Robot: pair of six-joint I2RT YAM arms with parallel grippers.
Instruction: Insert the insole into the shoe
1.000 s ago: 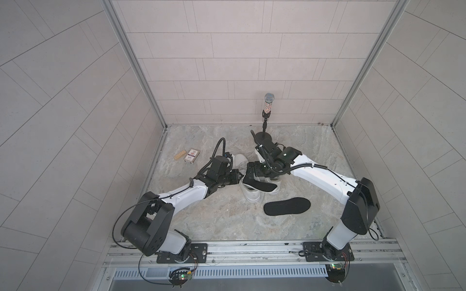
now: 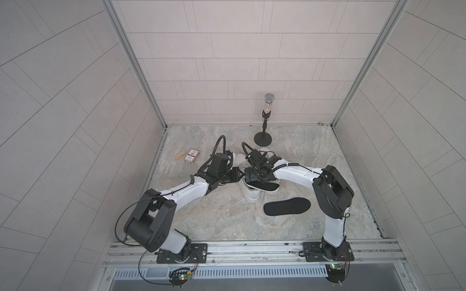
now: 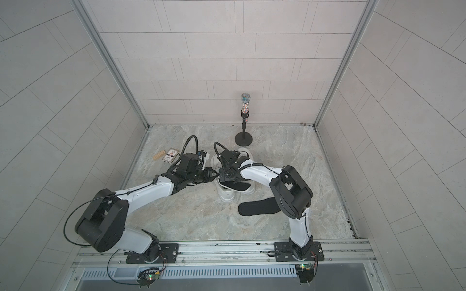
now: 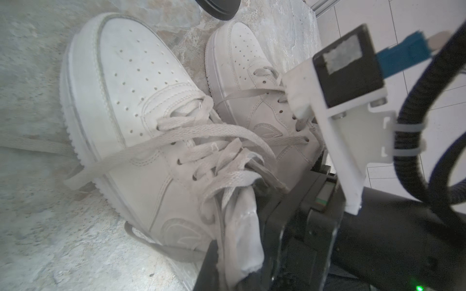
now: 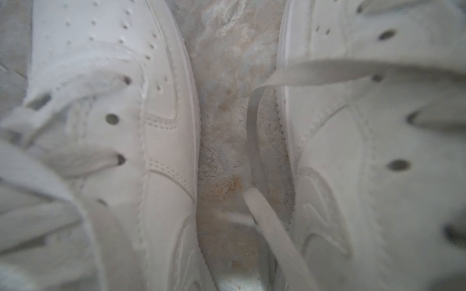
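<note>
Two white laced shoes stand side by side, the left shoe (image 4: 150, 116) and the right shoe (image 4: 237, 72). My left gripper (image 2: 241, 175) is shut on the tongue (image 4: 242, 237) of the left shoe, near its opening. A black insole (image 2: 262, 186) lies slantwise over the shoe openings, with a pale edge along its lower side. My right gripper (image 2: 248, 175) is open at the insole's far-left end, and its fingers mostly hide that end. Neither its fingers nor the insole appears in the right wrist view, which shows only the shoes (image 5: 165, 97).
A second black insole (image 2: 287, 206) lies flat on the table in front of the shoes. Behind them stands a microphone on a round base (image 2: 263, 139). A small card box (image 2: 192, 155) and a wooden piece (image 2: 180, 154) lie at the back left. The front left of the table is clear.
My right arm has folded in, its gripper shifting left over the shoes and the insole's far end. The insole has turned and moved slightly. My left gripper has barely moved.
</note>
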